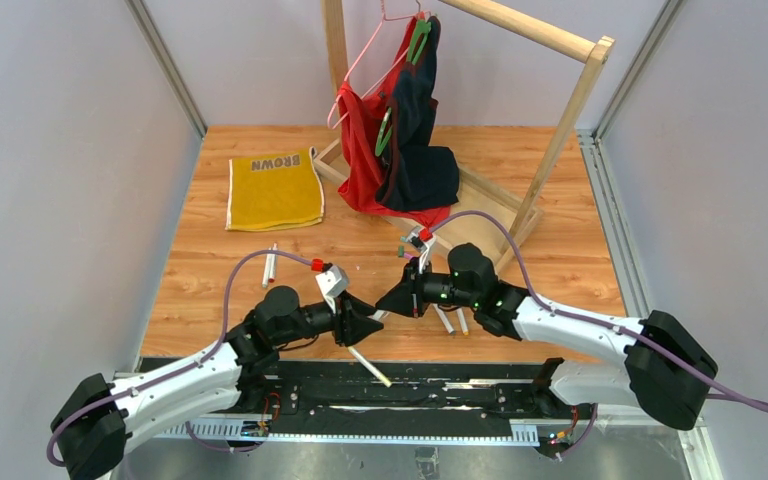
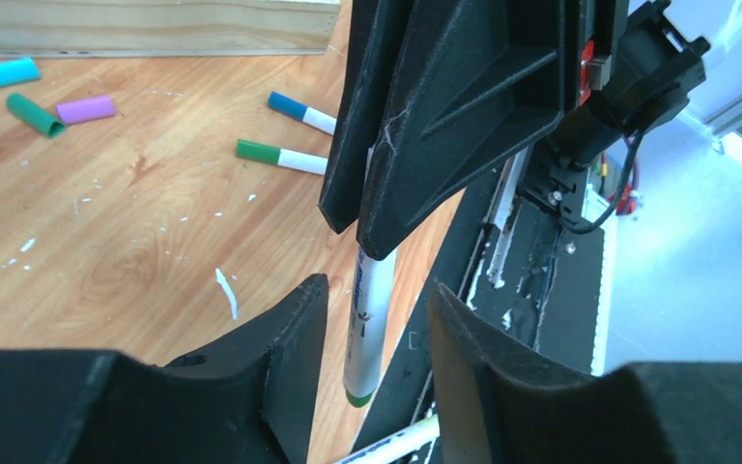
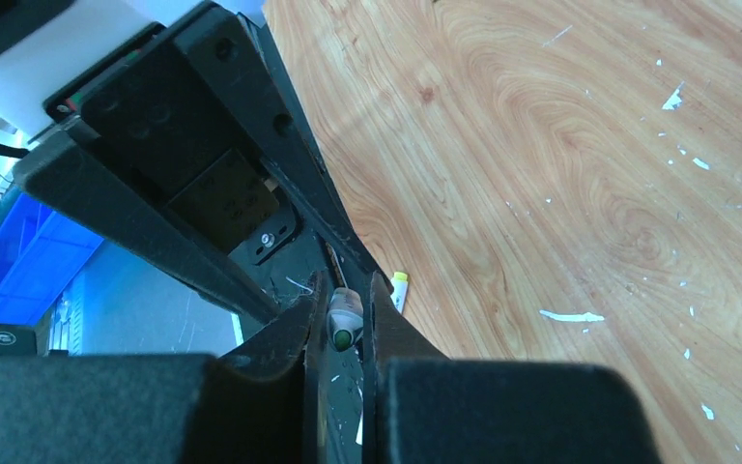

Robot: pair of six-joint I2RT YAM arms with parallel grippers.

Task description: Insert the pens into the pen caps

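Observation:
A white pen [image 2: 370, 309] with a green end hangs from my right gripper, which is shut on it. My left gripper stands open around the pen's lower part, with a gap on both sides. From the right wrist view, the pen's green-centred end [image 3: 345, 319] shows between the right fingers. Loose caps lie on the wood: cyan [image 2: 7, 73], green [image 2: 35, 114] and purple [image 2: 86, 109]. Two pens with coloured ends lie nearby, one blue [image 2: 299, 111] and one green [image 2: 280, 157].
Another white pen [image 1: 369, 366] lies across the table's front edge below the left gripper. Two more pens [image 1: 269, 267] rest at the left. A yellow towel [image 1: 275, 192] and a wooden rack [image 1: 565, 130] with hanging clothes stand behind. Small scraps dot the wood.

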